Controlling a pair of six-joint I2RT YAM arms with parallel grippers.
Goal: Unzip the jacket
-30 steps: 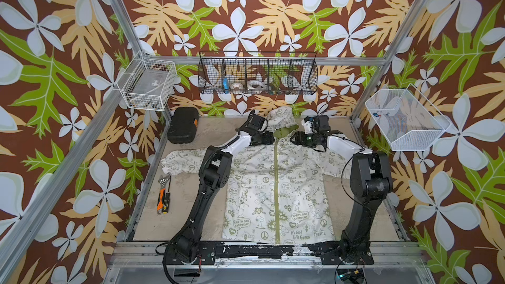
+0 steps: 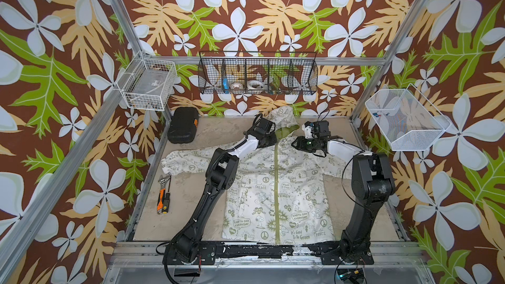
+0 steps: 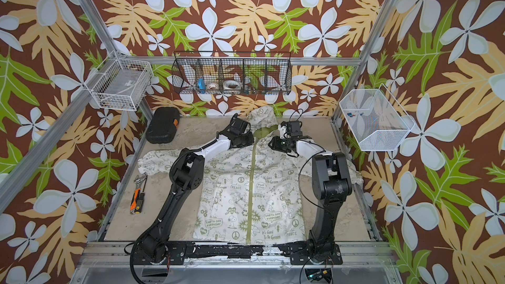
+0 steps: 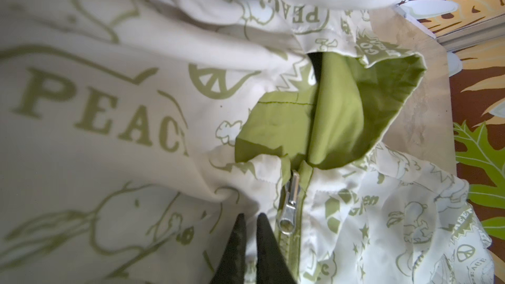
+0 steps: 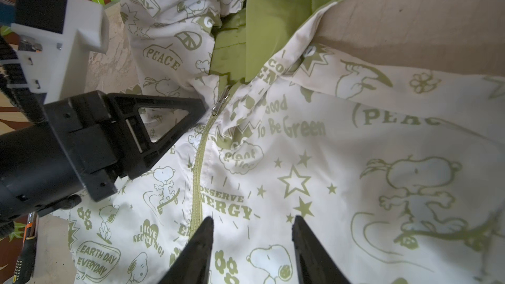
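The white jacket with green print (image 2: pixel 252 199) lies spread on the table, its green zipper (image 2: pixel 276 194) closed down the front. At the collar, the silver zipper pull (image 4: pixel 288 218) lies flat along the zipper, also seen as a small metal slider (image 5: pixel 221 101). My left gripper is slightly open beside the pull, a narrow gap showing between its dark fingers and no cloth visibly caught. My right gripper stands open above the jacket's right chest, nothing between its fingers. The green inner lining (image 4: pixel 342 110) shows at the neck.
A black case (image 2: pixel 183 125) sits at the back left, and tools with orange handles (image 2: pixel 162 199) lie at the left. Wire baskets (image 2: pixel 257 76) hang at the back. Both grippers are close together at the collar; the lower jacket is clear.
My left gripper has shifted a little to the right, toward the zipper. My right gripper has moved slightly toward the front. The jacket looks unchanged.
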